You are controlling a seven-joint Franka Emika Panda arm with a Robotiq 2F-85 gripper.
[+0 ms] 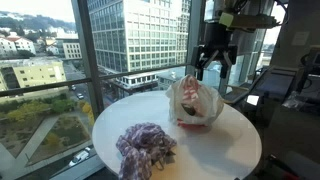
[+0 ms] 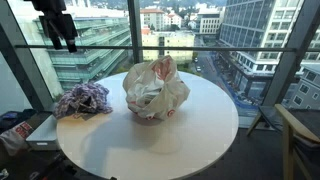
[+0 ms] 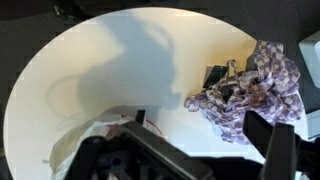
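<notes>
A crumpled purple-and-white checked cloth [image 1: 146, 148] lies on the round white table [image 1: 225, 160]; in the wrist view the cloth [image 3: 262, 88] is at the right. Apart from it stands a white plastic bag [image 2: 156, 88] with red print, some brown or reddish content showing through its opening [image 1: 189, 92]. Only part of the bag [image 3: 82, 136] shows at the lower left of the wrist view. High above the tabletop hangs my gripper [image 1: 212, 68], open, its fingers spread with nothing between them. Neither cloth nor bag is touched by it.
Bare tabletop [image 3: 65, 75] surrounds both items, with the arm's shadow across it. Large windows [image 2: 215, 60] stand behind the table. A wooden chair [image 2: 296, 140] is at the right in the second exterior view.
</notes>
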